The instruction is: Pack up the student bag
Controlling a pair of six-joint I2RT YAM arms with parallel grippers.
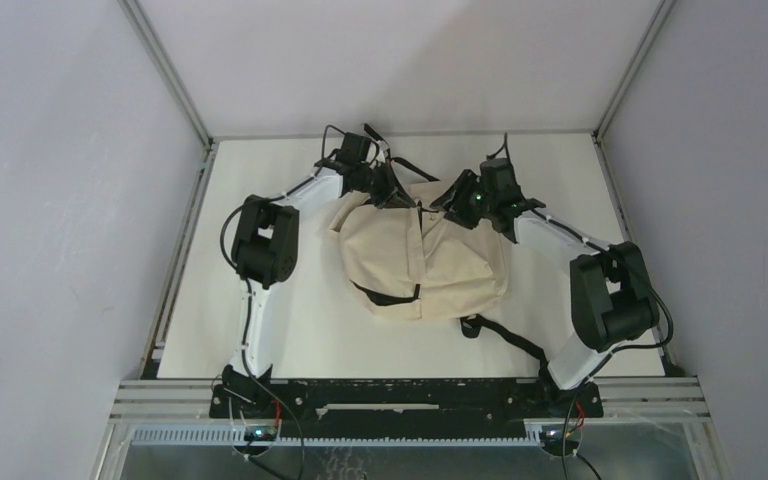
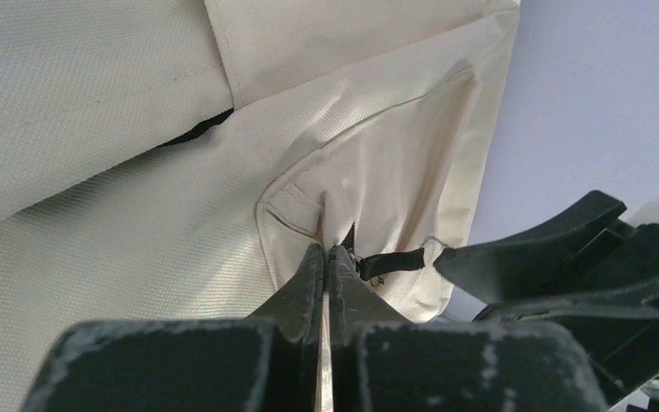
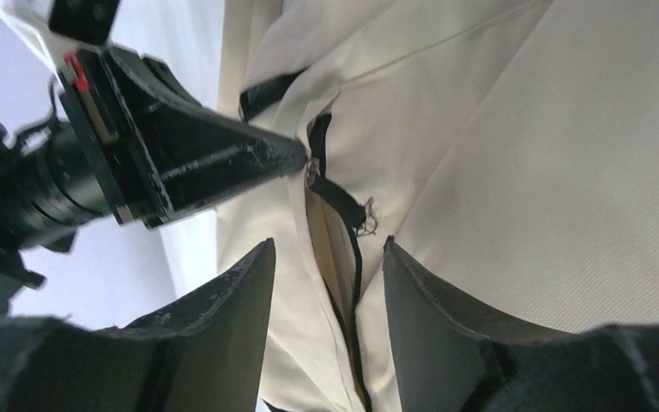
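Note:
The cream fabric bag [image 1: 385, 250] lies flat on the table. Its zipper runs down the middle, parted near the top in the right wrist view with dark zipper tape [image 3: 358, 343] along the gap. A black pull tab [image 3: 339, 202] sticks out at the zipper's upper end. My left gripper is shut, with a raised fold of bag cloth pinched at its fingertips beside the zipper. Over the bag's upper part, my right gripper stands open, its fingers on either side of the zipper opening below the tab, with nothing held.
Black straps [image 1: 505, 335] trail from the bag's lower right, and another strap [image 1: 415, 169] lies at the top. The white table [image 1: 305, 330] is bare on the left and right. Both grippers are very close together.

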